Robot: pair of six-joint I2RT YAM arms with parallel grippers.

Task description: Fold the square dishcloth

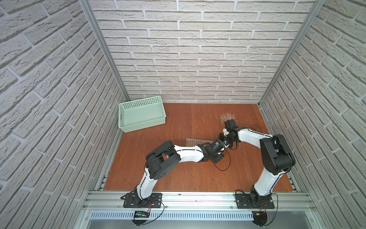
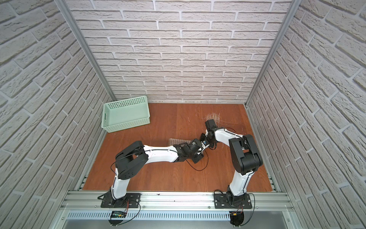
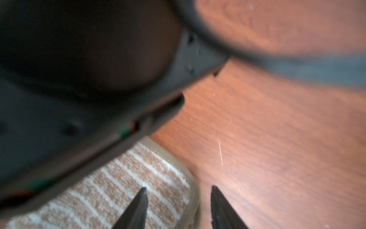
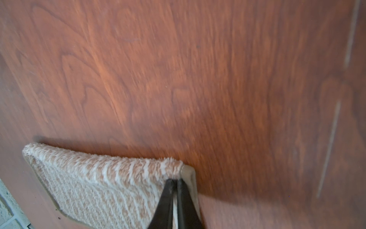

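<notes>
The brown-and-white striped dishcloth (image 1: 193, 141) lies folded on the table, largely hidden under the left arm in both top views. In the right wrist view, my right gripper is shut on the cloth's folded edge, close to the beige-hemmed corner. My left gripper is open, and its fingers (image 3: 134, 211) stand on either side of a rounded, hemmed corner of the dishcloth (image 3: 152, 179) in the left wrist view. Whether they touch the fabric there cannot be told.
At the back left stands an empty pale green basket (image 1: 141, 111). Scratches (image 1: 227, 117) mark the brown table (image 1: 183, 118) behind the right gripper. Both grippers are very close together, and bare table surrounds them in front and behind.
</notes>
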